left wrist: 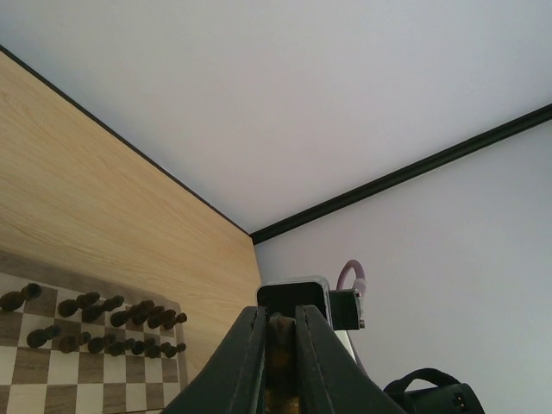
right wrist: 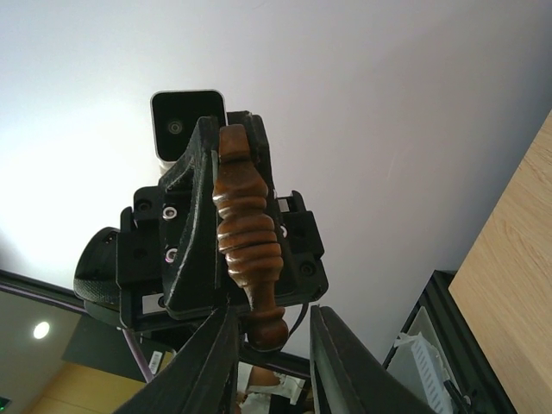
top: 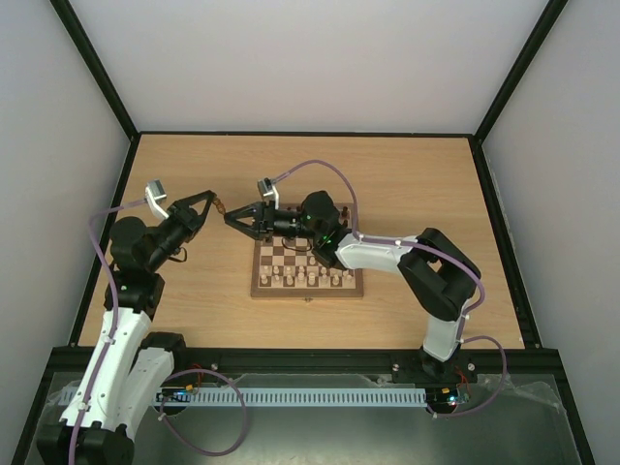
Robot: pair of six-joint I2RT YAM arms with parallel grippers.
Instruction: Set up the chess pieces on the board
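Note:
In the top view my left gripper (top: 211, 197) is shut on a brown wooden chess piece (right wrist: 250, 233), held up left of the chessboard (top: 259, 271). The right wrist view shows the piece upright along the left gripper's fingers, its lower end between or just behind my right gripper's tips (right wrist: 273, 321). My right gripper (top: 232, 218) stands part open, facing that piece. The board carries rows of light pieces along its near side; dark pieces (left wrist: 69, 306) show in the left wrist view. The right arm hides much of the board's far part.
The bare wooden table (top: 417, 174) is clear at the back and sides. Black frame rails and grey walls surround it. Both arms' hoses (top: 352, 194) arch above.

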